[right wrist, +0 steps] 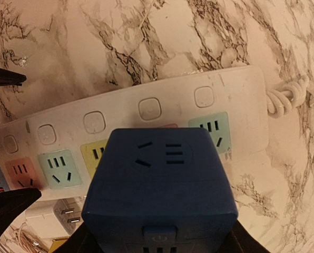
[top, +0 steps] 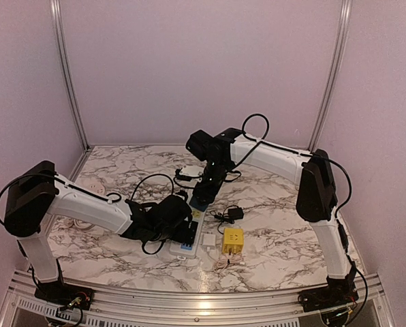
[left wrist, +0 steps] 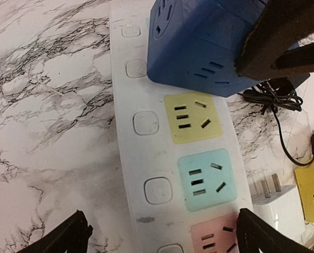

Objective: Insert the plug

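Observation:
A white power strip [left wrist: 141, 147] with coloured sockets runs away from me in the left wrist view. My right gripper [top: 201, 194] is shut on a blue cube socket [right wrist: 159, 190], held over the strip's far part, beside the yellow socket [left wrist: 194, 117]. The cube's underside against the strip is hidden. My left gripper is open above the strip's near part, its fingertips either side of it near the pink socket [left wrist: 209, 237], nothing held between them.
Right of the strip lie a white plug adapter [left wrist: 278, 205], a yellow cube [top: 233, 240] and a black charger [top: 236, 213] with coiled cable. Open marble table surrounds them at the back and right.

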